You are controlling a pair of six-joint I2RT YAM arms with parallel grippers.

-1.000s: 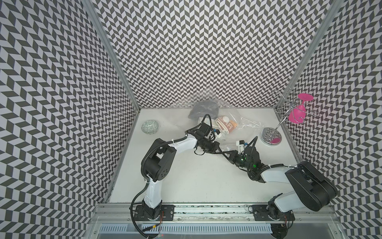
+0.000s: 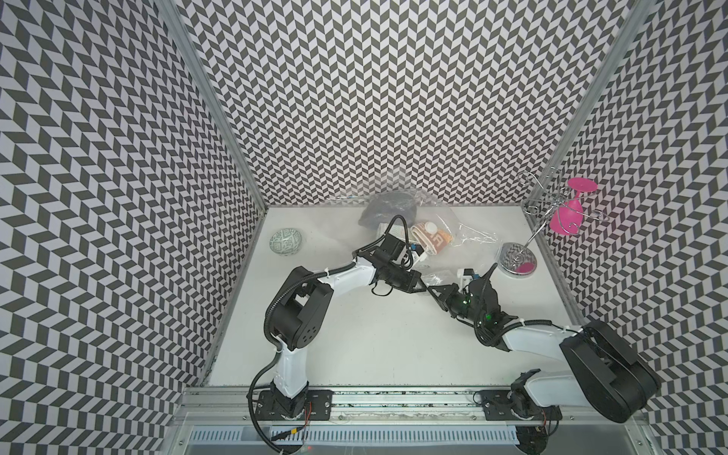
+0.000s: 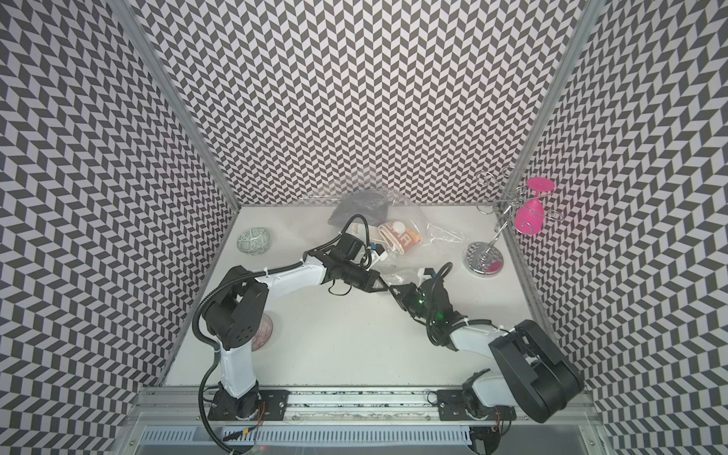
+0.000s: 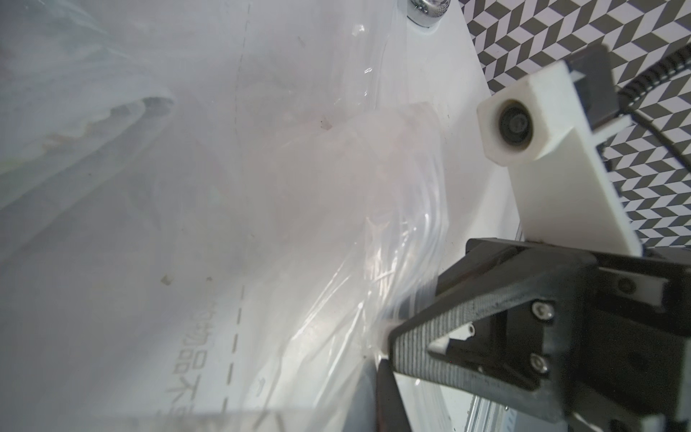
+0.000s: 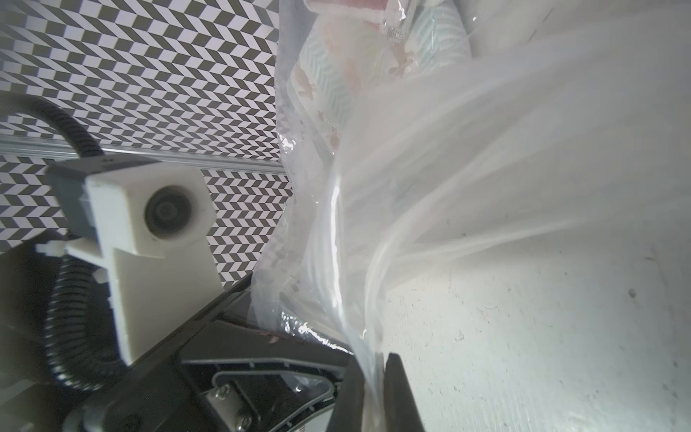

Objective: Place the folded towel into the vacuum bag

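Note:
The clear vacuum bag (image 2: pixel 470 235) lies at the back middle of the table, with the orange and white folded towel (image 2: pixel 430 236) under or inside its plastic; which, I cannot tell. My left gripper (image 2: pixel 421 285) and my right gripper (image 2: pixel 430 288) meet almost tip to tip at the near end of the bag. In the left wrist view the left gripper is shut at the crinkled bag edge. In the right wrist view the right gripper is shut on a gathered strand of bag plastic.
A dark grey bundle (image 2: pixel 388 208) lies behind the towel. A chrome stand (image 2: pixel 518 259) with a pink glass (image 2: pixel 568 216) stands at the right. A green patterned disc (image 2: pixel 285 241) lies at back left, a pinkish one (image 3: pixel 261 333) near the left arm. The front middle is clear.
The right arm's elbow has moved outward and toward the front, and its gripper has shifted slightly. The left arm has shifted very slightly. Bag and towel look nearly unchanged.

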